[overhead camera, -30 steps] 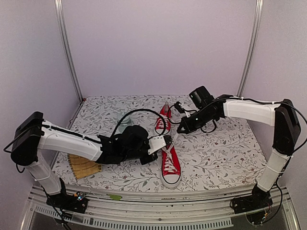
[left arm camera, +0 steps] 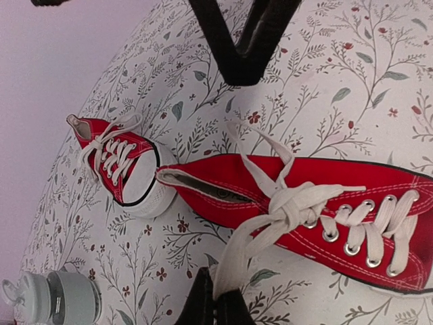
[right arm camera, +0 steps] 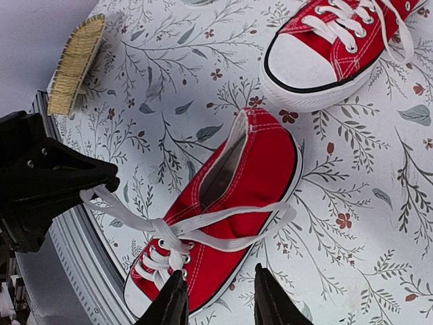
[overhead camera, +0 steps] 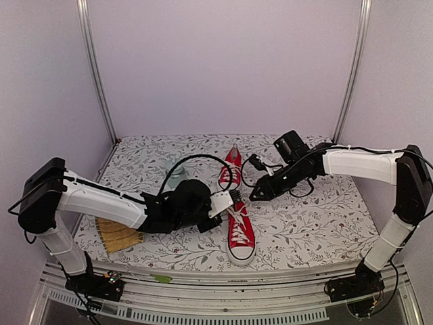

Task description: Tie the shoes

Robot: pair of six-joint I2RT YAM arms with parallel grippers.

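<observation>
The near red shoe [overhead camera: 241, 237] lies toe toward the front edge, its white laces [left arm camera: 298, 206] crossed in a knot over the tongue. A strand of lace runs into my left gripper, which is shut on it at the shoe's left side. In the right wrist view, a loose lace loop [right arm camera: 233, 242] droops over the shoe's side. My right gripper is part open to the right of the shoe, nothing between its fingers. The second red shoe [left arm camera: 118, 162], its laces tied in a bow, sits farther back.
A tan object lies at the front left. Behind the left arm stands a pale grey bottle [left arm camera: 51, 298]. The flowered table [overhead camera: 311, 230] is clear to the right of the near shoe.
My right gripper has moved toward the front and slightly down. The lace that stretched to it has been let go. The left arm is almost still.
</observation>
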